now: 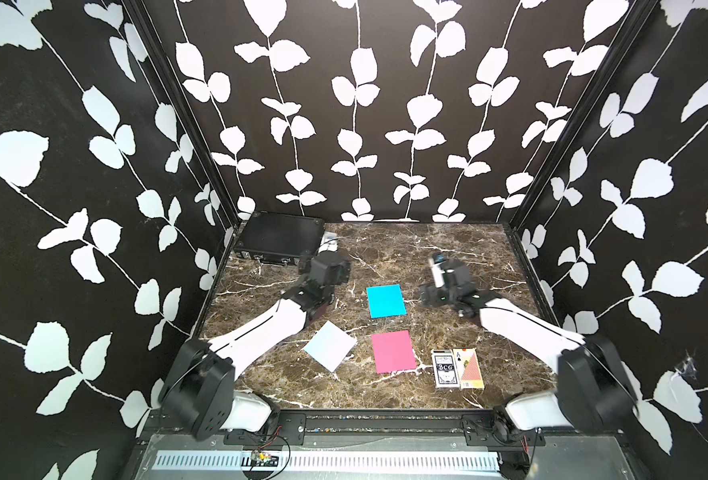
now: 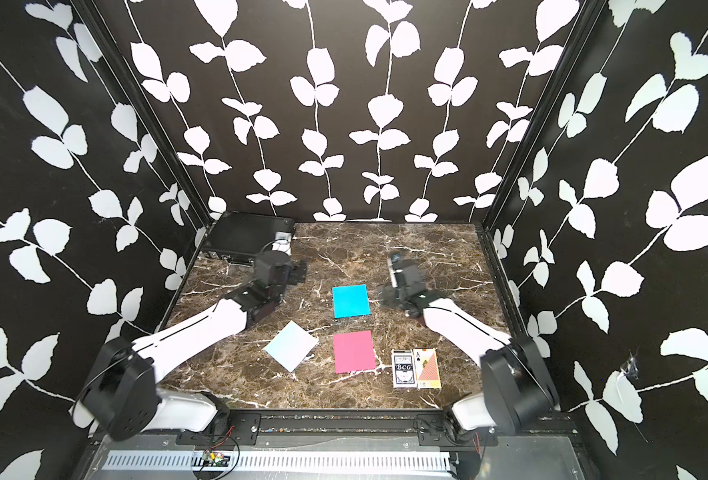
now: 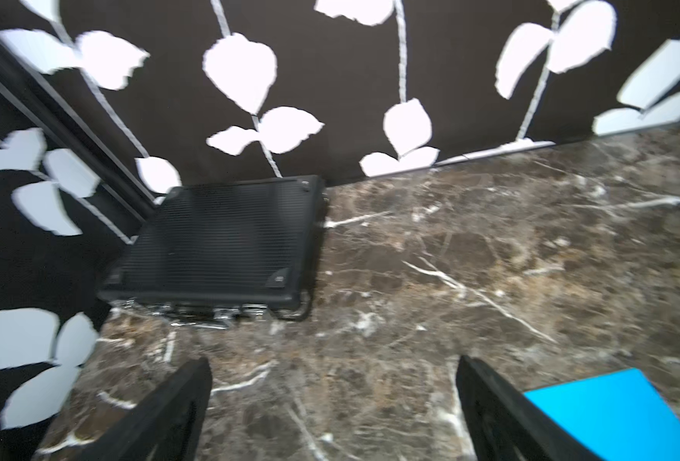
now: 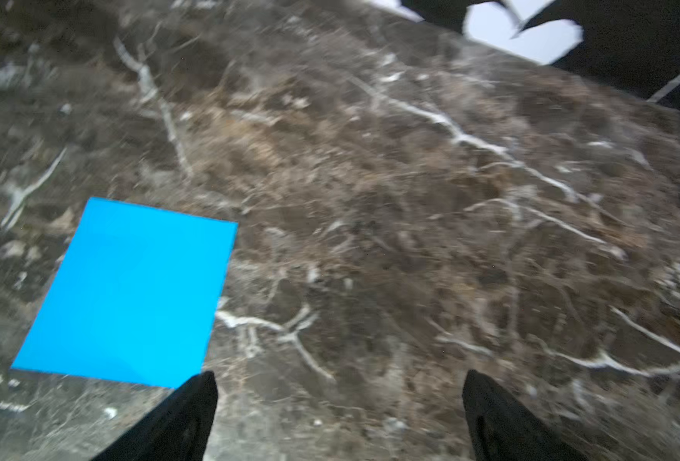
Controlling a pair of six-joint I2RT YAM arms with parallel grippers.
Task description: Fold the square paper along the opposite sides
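Note:
Three square papers lie flat on the marble table: blue [image 1: 386, 301] in the middle, pink [image 1: 393, 351] nearer the front, pale white-blue [image 1: 329, 345] at front left, turned diamond-wise. My left gripper is raised left of and behind the blue paper, open with nothing between its fingers. My right gripper hangs just right of the blue paper, also open and empty; the blue paper [image 4: 128, 292] shows at left in the right wrist view.
A black case [image 1: 277, 233] sits at the back left against the walls. Two card boxes [image 1: 456, 368] lie at front right. The back middle and right of the marble table [image 2: 394, 240] are clear.

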